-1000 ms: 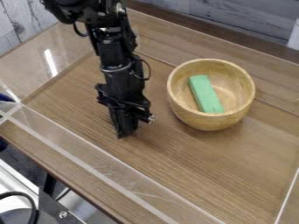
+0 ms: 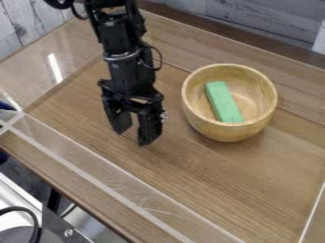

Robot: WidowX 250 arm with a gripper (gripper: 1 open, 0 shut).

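The black robot arm reaches down from the top left, and its gripper (image 2: 131, 128) hangs low over the wooden table, left of a light wooden bowl (image 2: 258, 100). Its two black finger parts are apart, open, and I see nothing clearly held between them. A green rectangular block (image 2: 223, 102) lies inside the bowl, toward its left side.
The wooden tabletop (image 2: 191, 190) is clear in front of the gripper and to the right below the bowl. A pale strip runs diagonally across the lower left, and dark cable-like curves sit at the bottom left corner.
The gripper has risen slightly, and its dark lower parts now look more spread apart. The bowl and the green block have stayed in place.
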